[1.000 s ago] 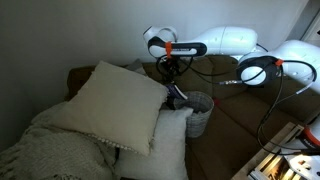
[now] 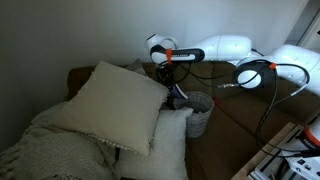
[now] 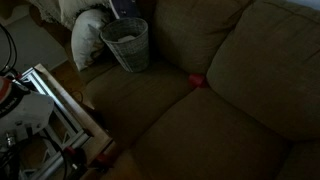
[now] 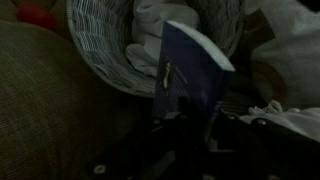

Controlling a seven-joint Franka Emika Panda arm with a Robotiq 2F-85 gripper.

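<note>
A dark blue book (image 4: 188, 65) with pale page edges stands tilted in the middle of the wrist view, in front of the basket's opening. Its lower end meets my dark gripper, but shadow hides whether the fingers press on it. In exterior view 1 the gripper (image 2: 168, 82) points down behind the cushions, with the book (image 2: 180, 90) just below it. The grey wicker basket (image 2: 197, 122) stands beside it on the couch, holding white cloth (image 4: 150, 28). Exterior view 2 shows part of the book (image 3: 125, 8) above the basket (image 3: 130, 54).
A large cream pillow (image 2: 113, 105) and a white pillow (image 2: 160, 152) crowd the left of the gripper. A knitted blanket (image 2: 55, 152) lies farther left. The brown couch seat (image 3: 190, 140) is mostly clear, with a red item (image 3: 197, 80) at the cushion seam.
Compared with a second ago, the arm's wrist sits slightly lower and a little to the right. The basket and pillows have stayed in place.
</note>
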